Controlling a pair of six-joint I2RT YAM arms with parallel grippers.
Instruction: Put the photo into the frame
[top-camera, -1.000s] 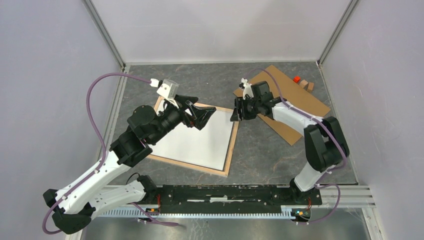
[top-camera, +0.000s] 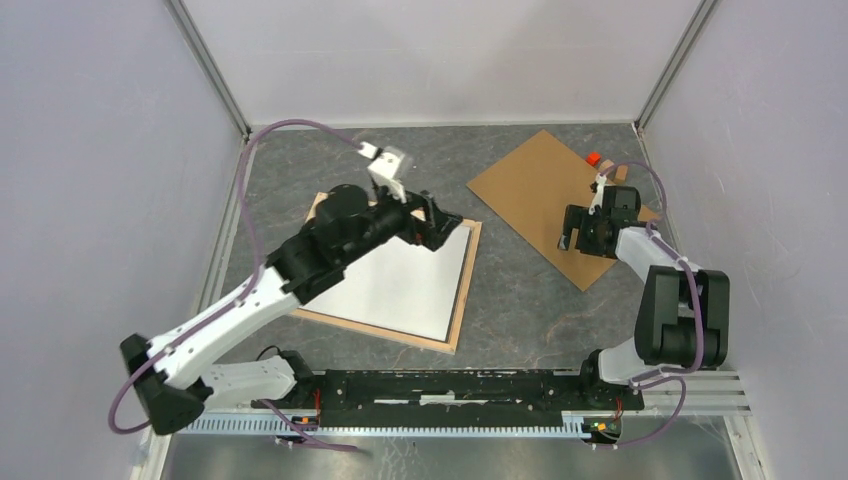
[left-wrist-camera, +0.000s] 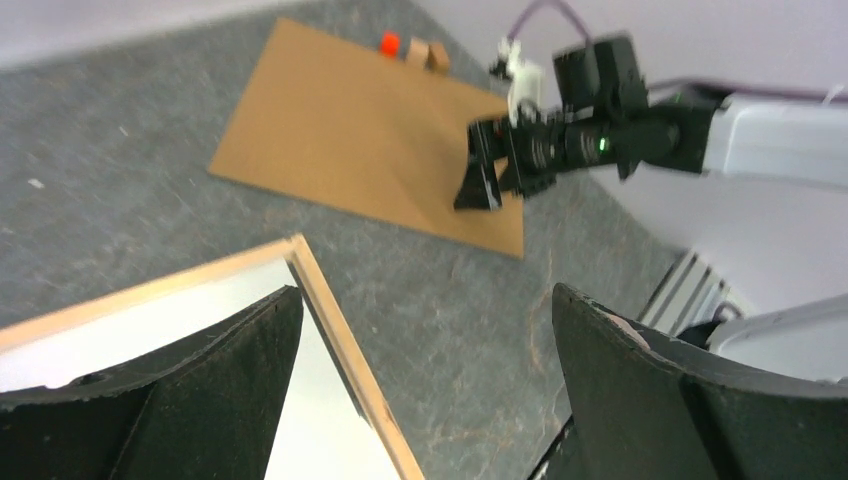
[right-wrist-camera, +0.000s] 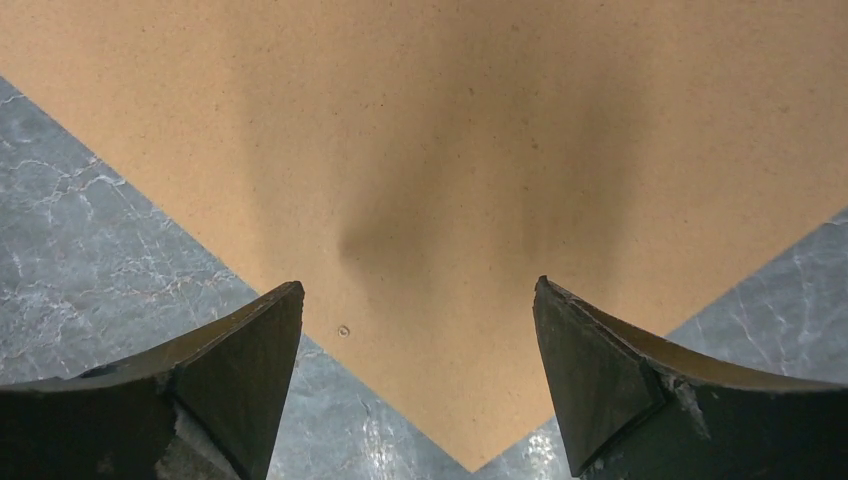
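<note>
A wooden picture frame (top-camera: 459, 300) lies on the grey table with a white sheet (top-camera: 400, 290) inside its border; I cannot tell whether that sheet is the photo. My left gripper (top-camera: 440, 232) is above the frame's far right corner, its fingers open and empty. In the left wrist view the frame's wooden corner (left-wrist-camera: 300, 245) shows between the fingers. Right of the frame lies a flat brown board (top-camera: 530, 190), set at an angle. Over that board hangs my right gripper (top-camera: 566, 228), open, with bare board (right-wrist-camera: 450, 180) and its near corner below the fingers.
At the board's far right edge sit a red block (top-camera: 593, 158) and small wooden blocks (top-camera: 621, 173). White walls close in the back and both sides. Bare grey tabletop (top-camera: 530, 310) lies between the frame and the board.
My right gripper has moved right, from the frame's right edge to over the brown board. Lately the left arm has swung right, its gripper passing toward the frame's far right corner.
</note>
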